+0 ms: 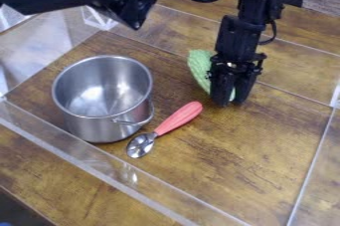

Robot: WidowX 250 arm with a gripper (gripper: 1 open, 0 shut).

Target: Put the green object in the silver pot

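Observation:
The green object is at the table's middle right, pale and ridged, its right part hidden behind the gripper. My black gripper points down at it, low over the wood and overlapping it in the view. Whether its fingers are open or closed around the green object cannot be made out. To the left stands the silver pot, upright, and the inside that shows is empty.
Beside the pot lies a spoon with a pink handle, its bowl toward the front. Clear plastic walls run along the left and front. Bare wood lies at front right.

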